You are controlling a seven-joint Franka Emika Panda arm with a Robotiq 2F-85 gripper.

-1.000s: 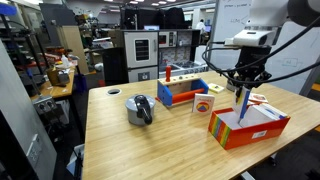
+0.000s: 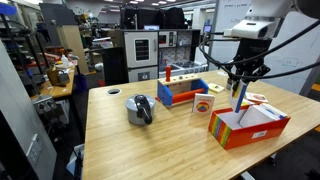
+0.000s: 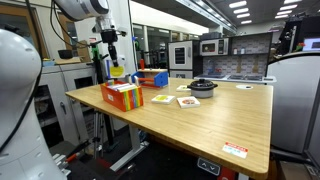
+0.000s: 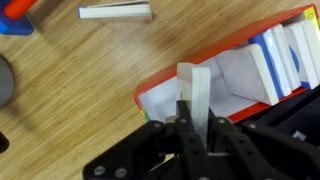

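Note:
A thin, book-like item (image 2: 239,95) with a blue face hangs upright below my gripper (image 2: 241,78), which is shut on it. From the other side, a yellow patch (image 3: 117,71) shows just under the gripper (image 3: 112,60). In the wrist view the item (image 4: 196,92) appears nearly edge-on and pale, between the fingers. Beneath it stands an open box (image 2: 225,130) with red and striped walls. White and blue thin items (image 4: 245,72) stand in one end of that box; its other end shows bare white floor. How far the held item's lower edge clears the box is hard to tell.
A silver pot (image 2: 139,109) with a black handle stands left on the wooden table (image 2: 110,145). A small white card with a colourful print (image 2: 203,104) stands behind the box. Farther back is a blue and red rack (image 2: 183,90). The table's near left is clear.
Over the last second my gripper and the held item have risen slightly from lower in the box. Between about a second ago and now they have shifted only slightly.

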